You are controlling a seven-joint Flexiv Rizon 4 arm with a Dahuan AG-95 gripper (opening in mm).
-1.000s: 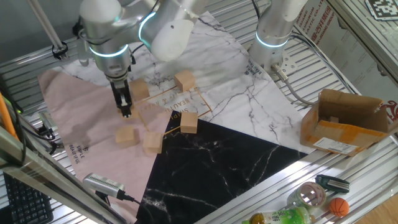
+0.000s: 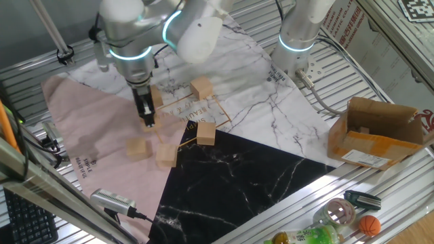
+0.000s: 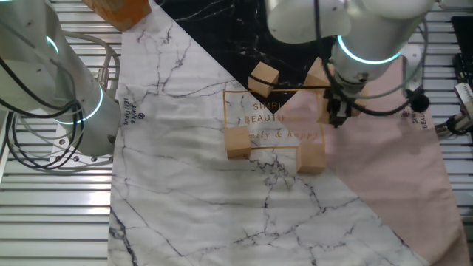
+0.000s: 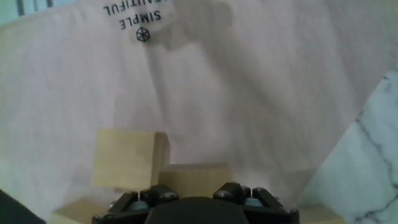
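Observation:
Several plain wooden cubes lie on the cloth, loosely ringed. My gripper (image 2: 147, 123) points down at one cube (image 2: 156, 123) on the pink part, partly hiding it in exterior view 1. In the wrist view the gripper is closed on a cube, its fingers holding it from either side. The fingers reach down around that cube. Just left of it stands a second cube (image 4: 124, 158). Other cubes are a near one (image 2: 167, 156) and a far one (image 2: 201, 87).
A cube (image 2: 138, 148) and another (image 2: 205, 133) stand close by. At the right is an open cardboard box (image 2: 371, 139) with something inside. The base of my own arm (image 2: 296, 44) rises at the back. The black marble-pattern area (image 2: 230, 183) is clear.
In exterior view 1 the arm has shifted rightward, bringing the cube in the gripper along with it. The cube at my gripper has moved right with it; the other cubes appear unmoved.

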